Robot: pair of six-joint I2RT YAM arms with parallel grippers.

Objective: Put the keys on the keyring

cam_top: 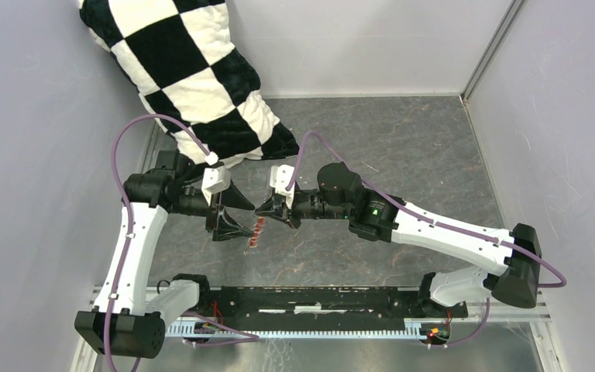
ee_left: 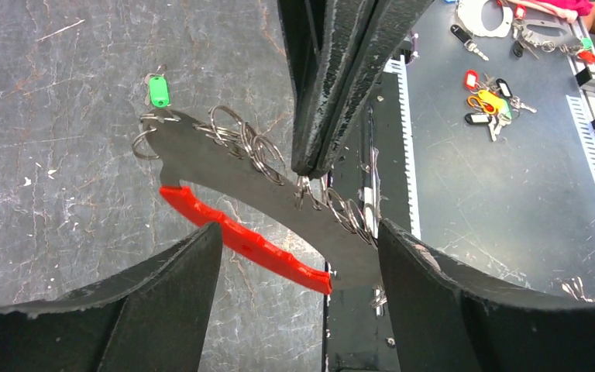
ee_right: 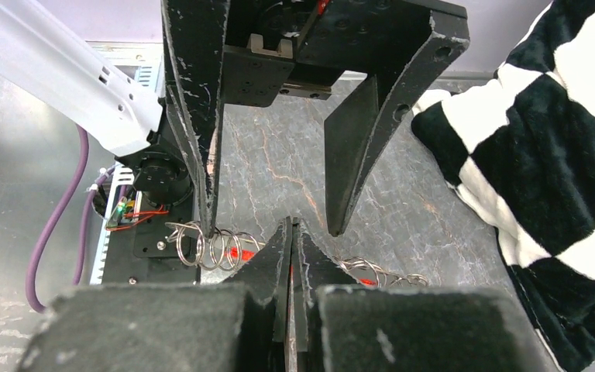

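Note:
A dark knife-shaped keyring plate [ee_left: 279,217] with a red toothed edge hangs in the air between my two arms, several metal rings along its upper side. My right gripper is shut on a thin ring at that side; the exact contact is tiny in view. Beyond one end, a green-tagged key [ee_left: 158,90] on a ring lies on the floor. My left gripper [cam_top: 252,220] is open, its fingers [ee_left: 172,288] spread to either side of the plate and nothing pinched between them. Seen in the right wrist view, ring coils [ee_right: 215,246] sit close to a left fingertip.
Tagged keys [ee_left: 497,99] lie on the grey surface past a white toothed strip [ee_left: 407,147]. More bare keys [ee_left: 577,290] are near that view's right edge. A checkered cushion [cam_top: 194,77] fills the back left. The grey floor [cam_top: 403,139] behind is clear.

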